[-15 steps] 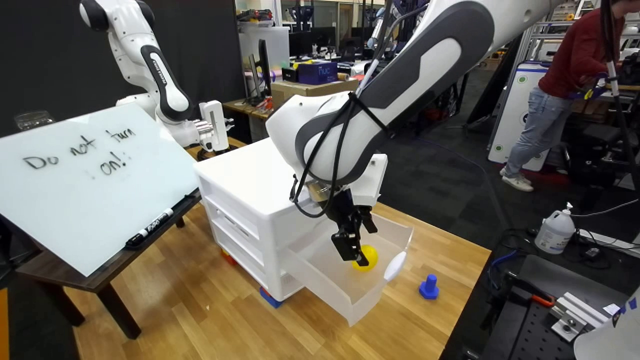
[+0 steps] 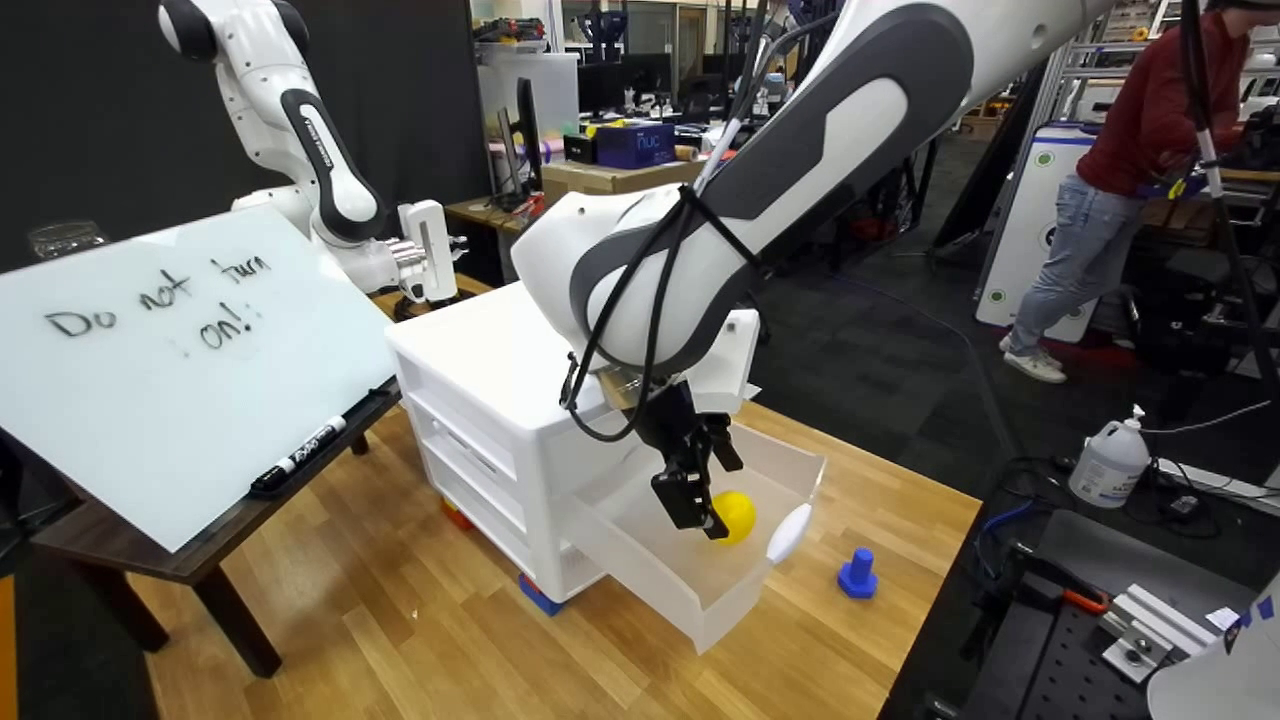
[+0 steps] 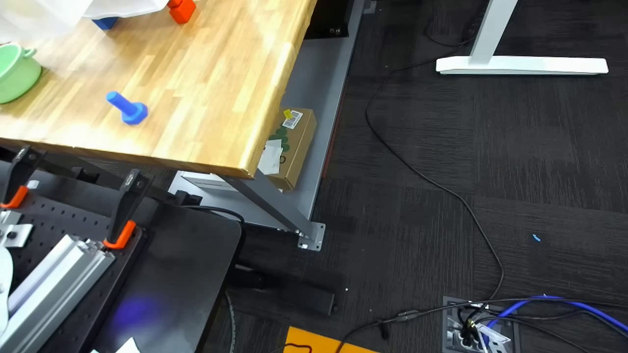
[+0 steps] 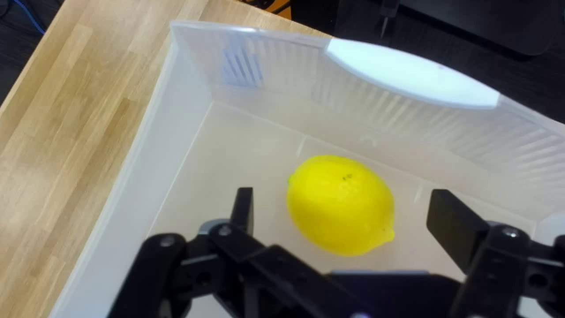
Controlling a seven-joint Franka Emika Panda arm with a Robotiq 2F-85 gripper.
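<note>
A yellow lemon (image 4: 341,204) lies on the floor of a pulled-out translucent drawer (image 4: 249,138). In exterior view 1 the lemon (image 2: 734,516) shows just right of my gripper (image 2: 705,498), which reaches down into the drawer (image 2: 654,570). From the wrist, my gripper is open: one black finger stands on each side of the lemon's outline, with gaps on both sides. Nothing is held. The drawer belongs to a white cabinet (image 2: 480,360) on the wooden table.
A blue bolt-shaped piece (image 2: 858,576) stands on the table right of the drawer. The drawer's front wall carries a white handle (image 4: 413,71). A whiteboard (image 2: 180,360) leans at left; a green pot (image 3: 17,73) is in exterior view 2.
My gripper has shifted slightly left and a little lower in exterior view 1, so more of the lemon shows. The lemon and drawer have not moved.
</note>
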